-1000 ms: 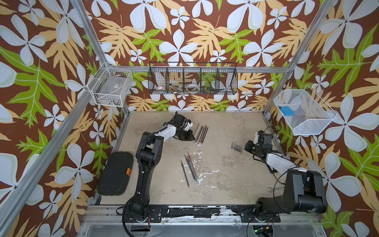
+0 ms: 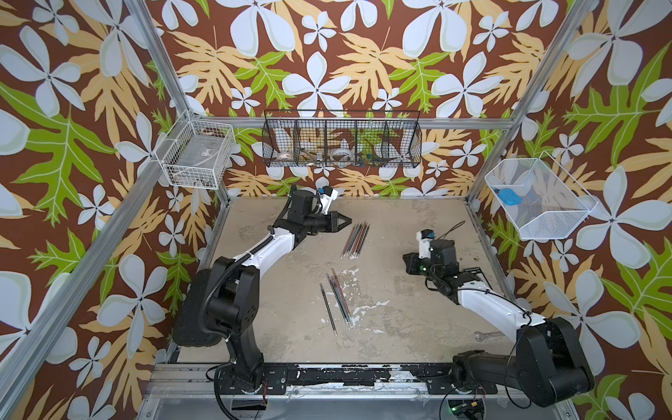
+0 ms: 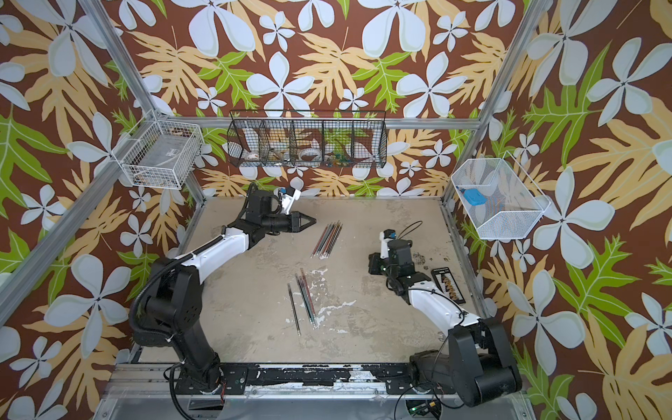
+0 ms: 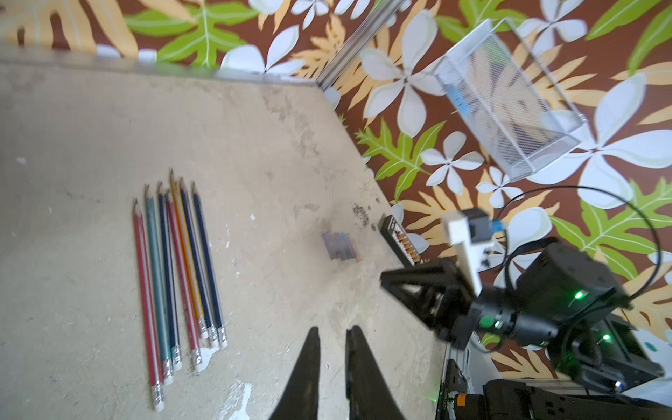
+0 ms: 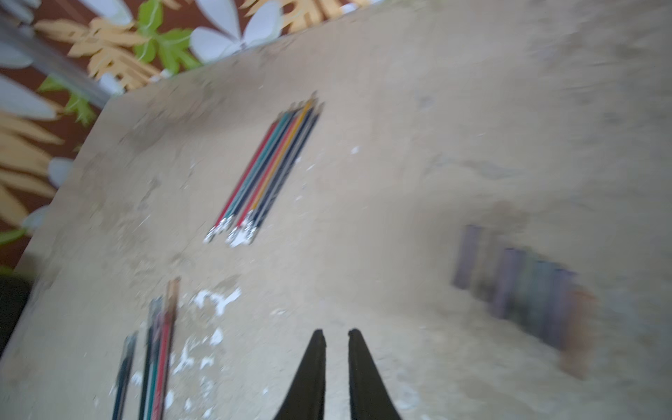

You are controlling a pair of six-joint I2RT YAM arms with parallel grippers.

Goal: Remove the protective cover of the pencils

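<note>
Pencils lie in two groups: a row of several (image 2: 357, 239) at the back middle, and a looser set (image 2: 339, 297) toward the front, with one dark pencil (image 3: 293, 308) slightly apart. A cluster of small translucent tube-like covers (image 4: 339, 245) lies on the right part of the table. My left gripper (image 2: 341, 222) is raised just left of the back pencils; its fingertips are close together with a narrow gap, holding nothing visible. My right gripper (image 2: 407, 262) is raised over the covers, largely hiding them in the top views, its fingertips slightly apart with nothing seen between them (image 5: 337, 336).
A black phone-like case (image 3: 448, 285) lies at the right edge, a wrench (image 2: 490, 336) at the front right. Wire baskets (image 2: 341, 140) hang on the back and side frames. The centre of the table is mostly clear.
Both arms have lifted: the left gripper moved up away from beside the back pencils, the right moved leftward over the covers. The pencil nearest the left gripper now lies with the row.
</note>
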